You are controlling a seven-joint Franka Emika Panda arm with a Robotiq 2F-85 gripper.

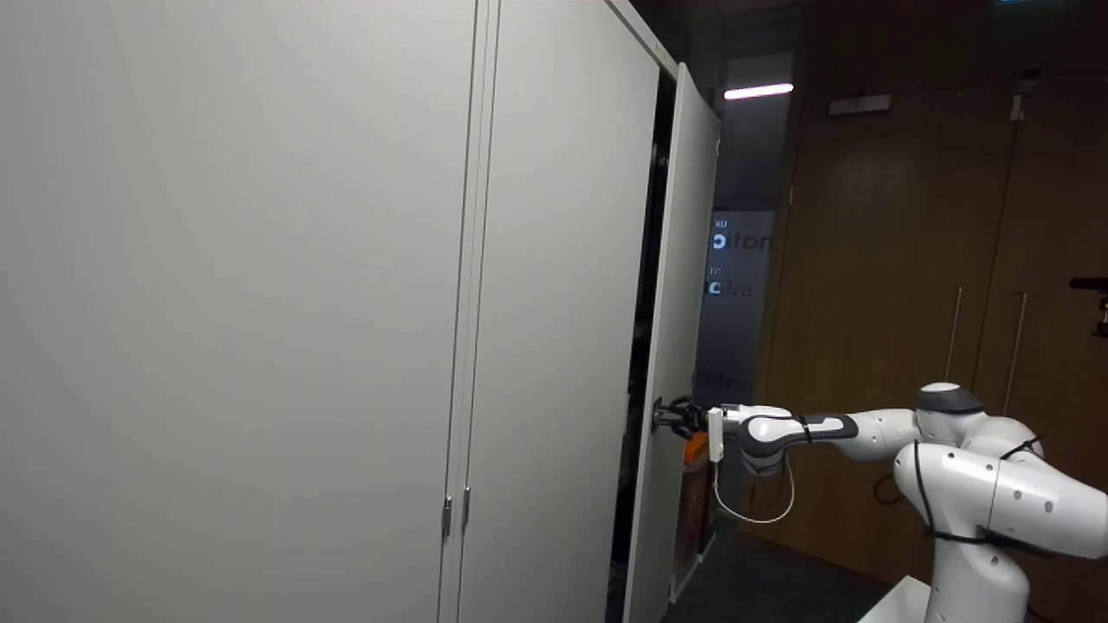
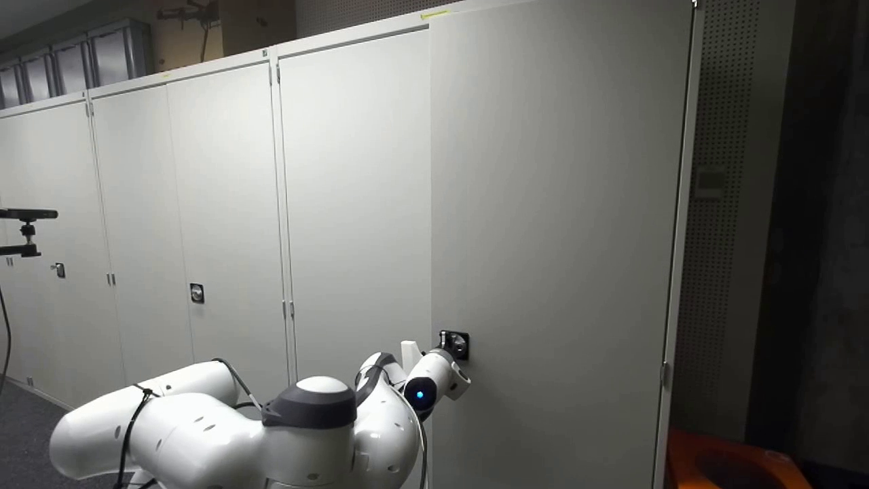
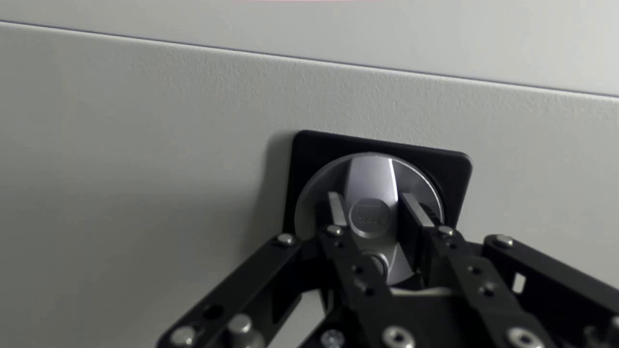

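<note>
A tall grey cabinet door (image 1: 682, 260) stands slightly ajar, with a dark gap along its free edge in the first exterior view. On it is a silver turn handle (image 3: 371, 180) set in a black square plate (image 3: 325, 142). My gripper is shut on the handle's raised bar, one finger on each side of it. The bar's lower end is partly covered by the fingers (image 3: 418, 214). From the second exterior view, the door (image 2: 562, 179) fills the right side, and my gripper (image 2: 448, 346) reaches its handle plate near the free edge.
The neighbouring cabinet door (image 1: 566, 260) is closed. Orange objects (image 2: 733, 464) lie on the floor beyond the hinge side. Wooden doors (image 1: 883, 260) stand behind the arm. Open floor (image 1: 789, 571) shows between cabinet and robot base.
</note>
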